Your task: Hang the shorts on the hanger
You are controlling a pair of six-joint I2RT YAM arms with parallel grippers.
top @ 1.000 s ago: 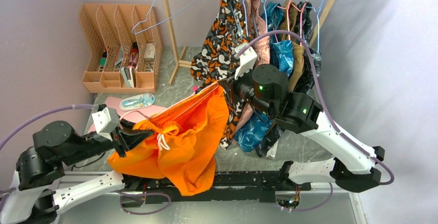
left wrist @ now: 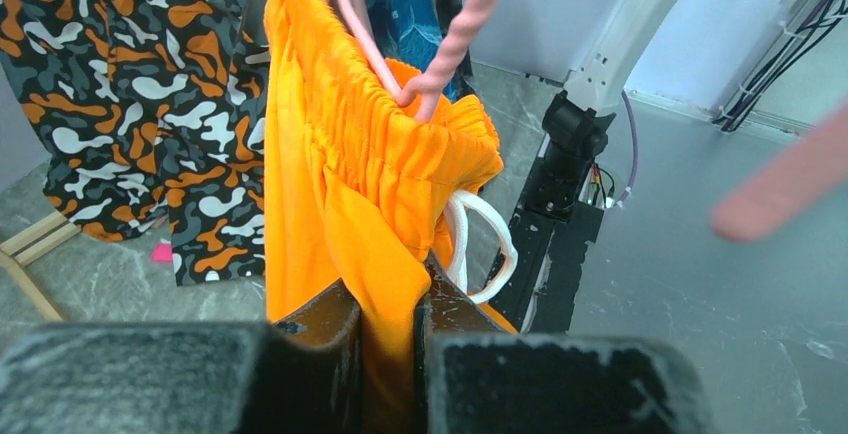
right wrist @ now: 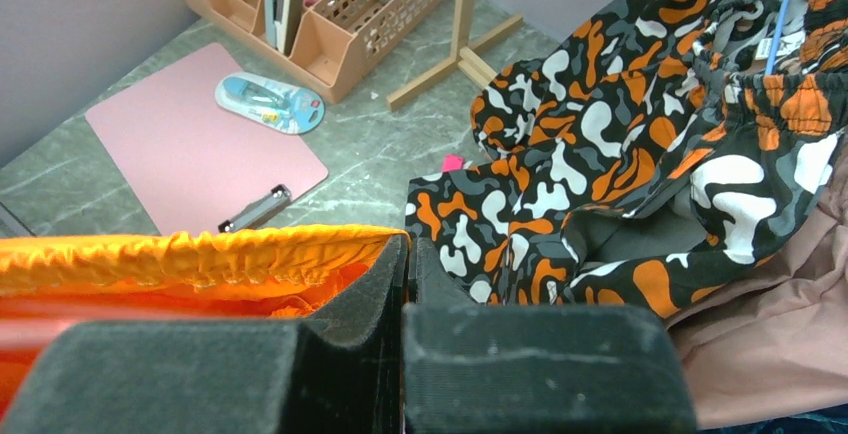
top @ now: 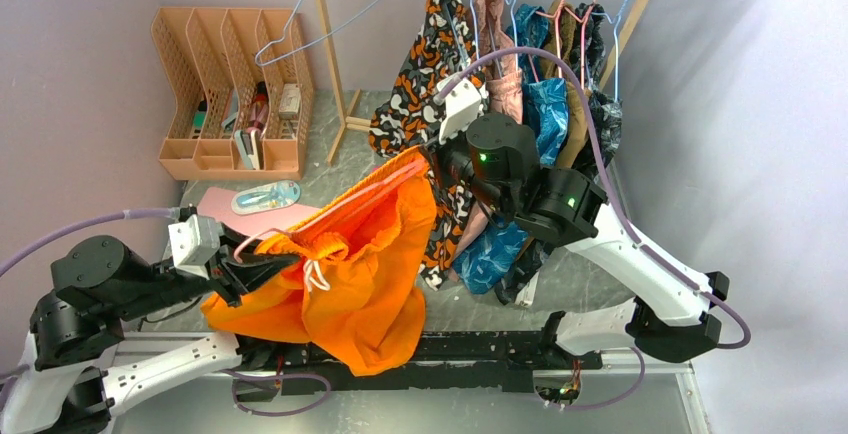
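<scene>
Orange shorts [top: 350, 284] hang stretched between my grippers. My left gripper is shut on the gathered waistband, beside a white drawstring [top: 315, 274]. My right gripper is shut at the other end of the waistband [right wrist: 200, 254], the orange edge running to its fingertips. A pink hanger [left wrist: 470, 24] lies along the inside of the waistband, partly hidden by the fabric. An empty blue hanger [top: 355, 19] hangs on the rack at the upper left.
Camouflage trousers [right wrist: 610, 154] and other garments hang on the rack at the right. A peach organiser [top: 180, 169], a pink mat [right wrist: 180, 124] and a wooden stand [right wrist: 463, 24] occupy the back left.
Both grippers and the shorts have moved a little to the left in the top view, with the right gripper slightly higher in the picture.
</scene>
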